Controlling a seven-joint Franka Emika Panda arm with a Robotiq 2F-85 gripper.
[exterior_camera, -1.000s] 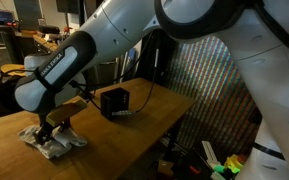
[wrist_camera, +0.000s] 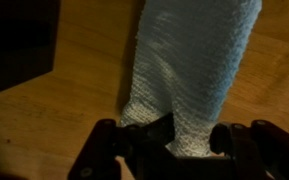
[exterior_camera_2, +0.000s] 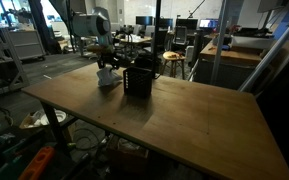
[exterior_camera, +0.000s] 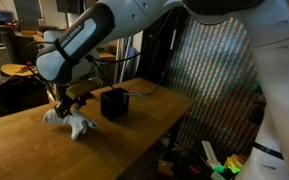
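Observation:
A pale grey-white cloth (exterior_camera: 74,122) hangs bunched beneath my gripper (exterior_camera: 69,101), just over the wooden table; whether its lower end still touches the wood I cannot tell. In the wrist view the cloth (wrist_camera: 189,60) passes between the fingers of my gripper, which is shut on it, and spreads away toward the top. From the other side of the room, the cloth (exterior_camera_2: 108,76) shows at the table's far end, left of a black box.
The black box (exterior_camera_2: 138,81) stands on the table close beside the cloth; in the wrist view its dark side (wrist_camera: 19,45) fills the upper left. Bare table (exterior_camera_2: 199,115) stretches away on the box's other side. A cable lies near the box.
The cloth lay spread on the table before; now it is gathered and lifted under my gripper. The arm has risen and moved right, toward the box.

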